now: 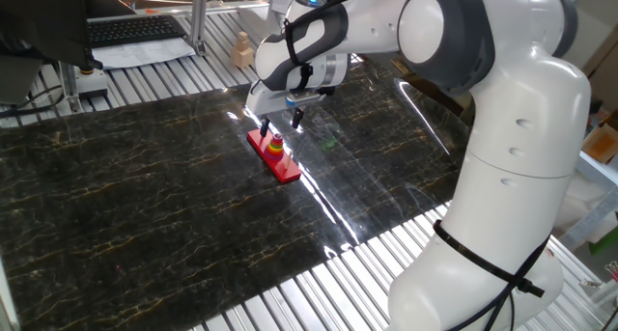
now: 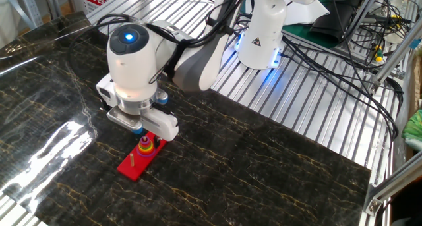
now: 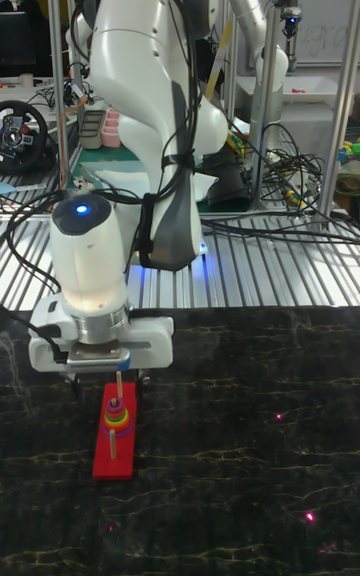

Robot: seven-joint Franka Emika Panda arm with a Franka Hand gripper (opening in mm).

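Note:
A red board lies on the dark marbled tabletop, with a stack of coloured rings around its middle. The rings are purple, yellow, green and red, widest at the bottom. Towards one end of the board a bare wooden peg stands upright; another peg shows at the end nearer the arm. My gripper hangs over the arm-side end of the board, pointing down. Its two dark fingers are well apart, and nothing shows between them. In exterior view 2 the hand's housing hides the fingers and that end of the board.
Bare tabletop surrounds the board on all sides. Slatted metal decking borders it, carrying the arm's base. A small wooden object and a keyboard stand beyond the far edge.

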